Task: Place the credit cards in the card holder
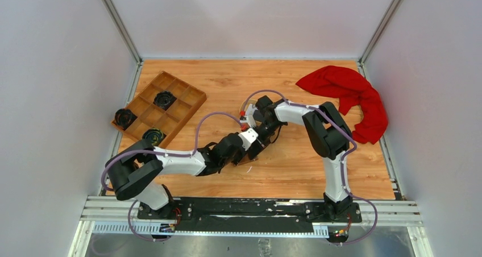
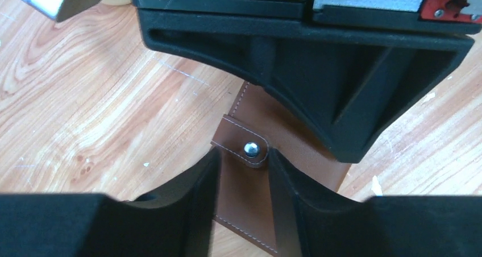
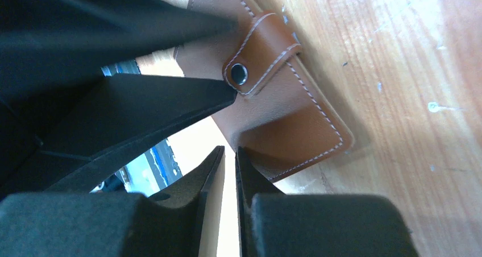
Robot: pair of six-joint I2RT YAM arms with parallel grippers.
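The brown leather card holder [image 2: 244, 191] lies flat on the table, its snap strap [image 2: 241, 140] folded over the top face. My left gripper is partly open, one finger on either side of the strap near the silver snap; nothing shows held firmly. In the right wrist view, the left gripper's dark fingers [image 3: 165, 106] straddle that strap [image 3: 267, 49]. My right gripper is nearly closed on the edge of the card holder [image 3: 284, 137], with a slim gap between its tips. From above, both grippers hide most of the holder [image 1: 245, 161]. No credit card can be made out.
A wooden compartment tray [image 1: 185, 106] with several dark coils is at the left. A red cloth [image 1: 347, 95] lies at the right. The two grippers are very close together over the holder. Bare table [image 1: 318, 180] surrounds them at front right.
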